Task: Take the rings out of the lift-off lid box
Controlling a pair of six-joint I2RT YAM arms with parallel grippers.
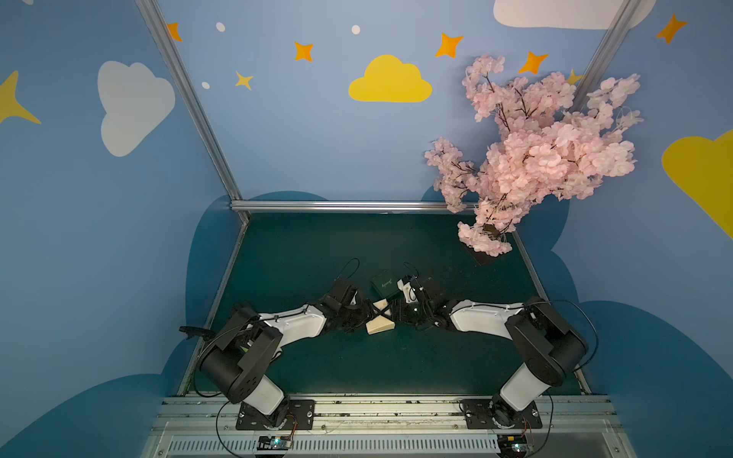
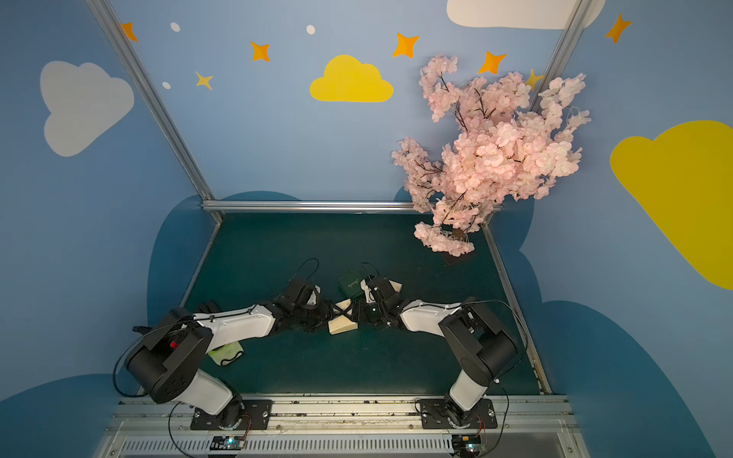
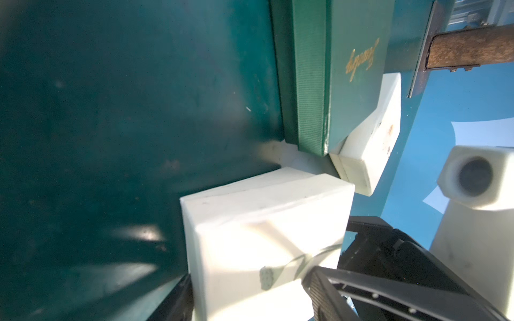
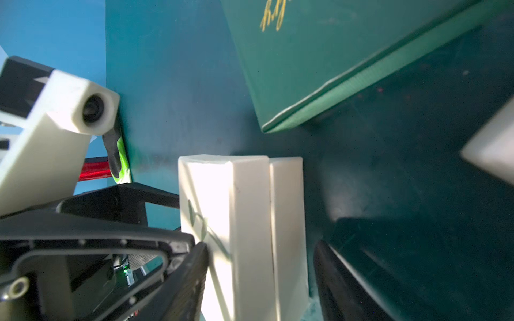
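A cream-white box [image 1: 380, 326] lies on the dark green table between the two arms. A seam divides its upper and lower parts in the right wrist view, and a dark ribbon-like mark crosses its top. My left gripper is shut on the white box [image 3: 267, 230], one finger at its left edge and the other on its top side. From the opposite side, my right gripper stands part open around the white box [image 4: 251, 224]. Its left finger lies close against the box, while a gap separates the right finger [image 4: 342, 283] from it. No rings show.
Just behind the white box sits a dark green box [image 1: 385, 283] with gold script. Another white block [image 3: 374, 139] lies beyond it, near the right gripper. A light green item [image 2: 226, 353] rests by the left arm. Blossom branches [image 1: 534, 152] stand back right; the front middle of the table is clear.
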